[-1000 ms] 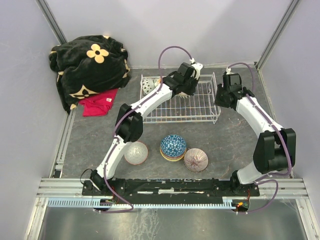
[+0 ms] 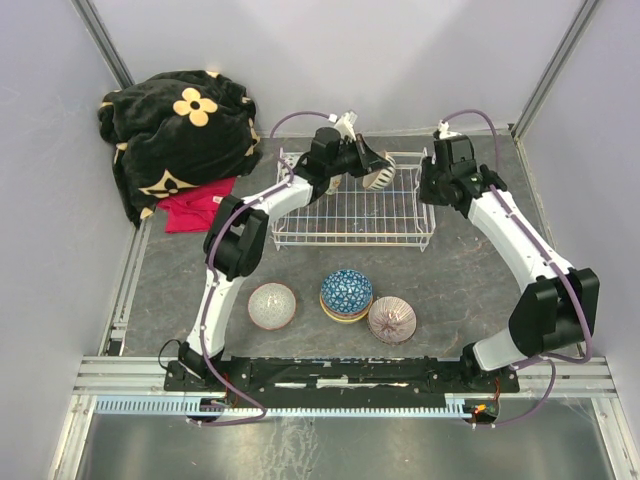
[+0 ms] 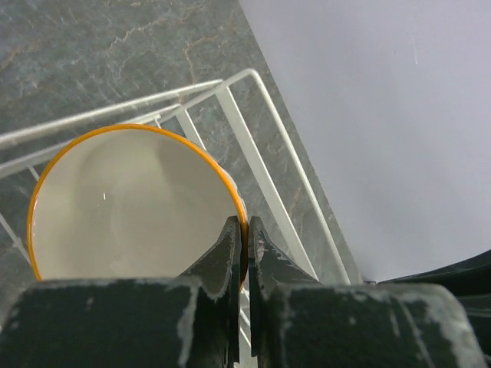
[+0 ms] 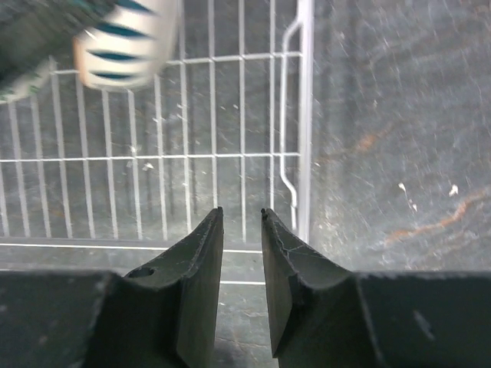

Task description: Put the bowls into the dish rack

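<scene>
My left gripper is shut on the rim of a striped white bowl. The bowl stands on edge over the white wire dish rack; its pale inside and orange rim show in the left wrist view. Whether it rests on the wires cannot be told. At the rack's right side is my right gripper, its fingers slightly apart with no bowl between them; whether they touch the rack is unclear. Another light bowl sits in the rack, partly behind the left arm.
On the front table lie a speckled bowl, a blue patterned bowl stacked on a yellow-rimmed one, and a pinkish ribbed bowl. A dark flowered cushion and red cloth fill the back left. Most rack wires are clear.
My left gripper has swung left and the striped bowl's outside now shows. The rack has shifted slightly left.
</scene>
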